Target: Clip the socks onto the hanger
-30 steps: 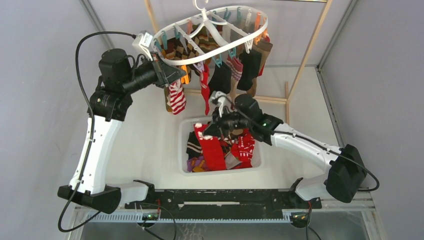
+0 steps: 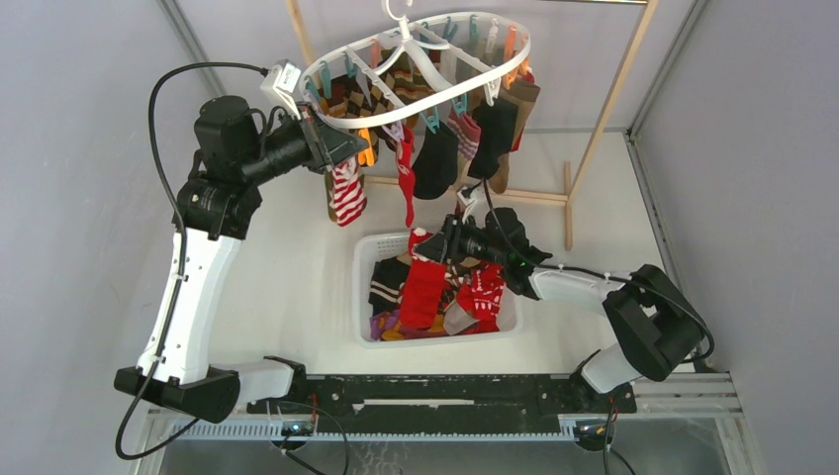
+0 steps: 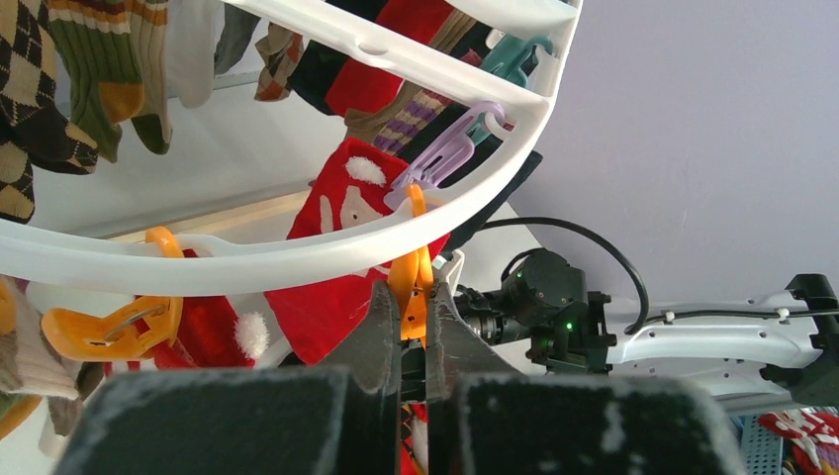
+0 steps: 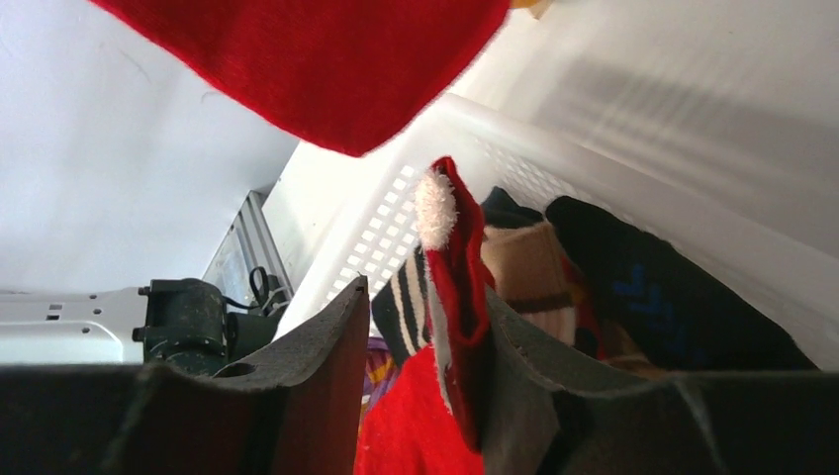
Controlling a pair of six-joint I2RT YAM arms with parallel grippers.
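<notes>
A white oval hanger point(image 2: 455, 97) holds many socks on coloured clips. My left gripper is shut on an orange clip point(image 3: 407, 279) at the rim, beside a red sock point(image 3: 326, 297) with white figures. My right gripper is over the basket, with a red sock with fluffy white edge point(image 4: 455, 228) between or just behind its fingers; whether it grips it cannot be told. More red cloth hangs above it in the right wrist view.
The white basket point(image 2: 364, 297) of loose socks stands on the floor below the hanger. A wooden rack point(image 2: 619, 74) stands behind, with grey walls at both sides.
My right arm has moved back toward the hanger from its lower, nearer position a second ago, and the red sock by it has shifted. My left arm has stayed still.
</notes>
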